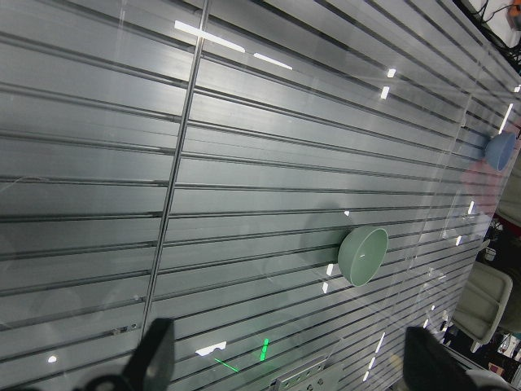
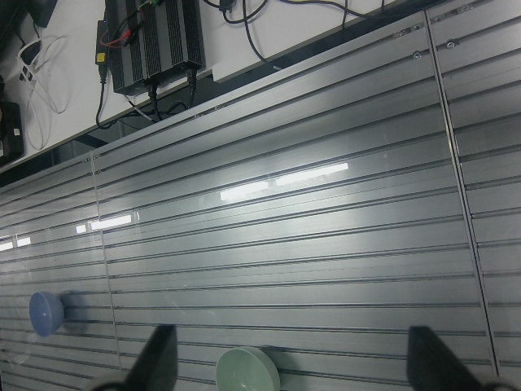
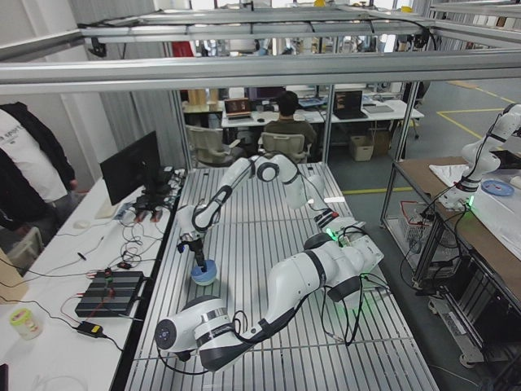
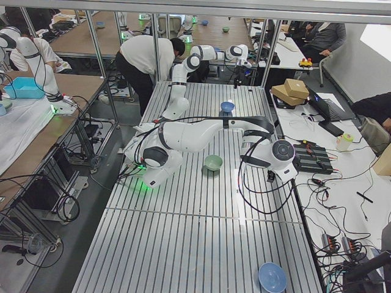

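A green bowl [image 4: 213, 162] sits mid-table, with a blue bowl [image 4: 226, 106] at the far end and another blue bowl [image 4: 272, 278] near the front in the camera right view. My left gripper is open above the table, the green bowl [image 1: 362, 256] below it. My right gripper is also open, high over the table, with the green bowl [image 2: 247, 371] and a blue bowl [image 2: 45, 313] in view. In the camera left view one gripper hangs over a blue bowl [image 3: 203, 274].
A white side desk [image 3: 49, 342] with a monitor [image 3: 130, 175], cables and black units [image 3: 110, 293] runs along the table's edge. The slatted table is largely clear around the bowls. Both arms arch over it.
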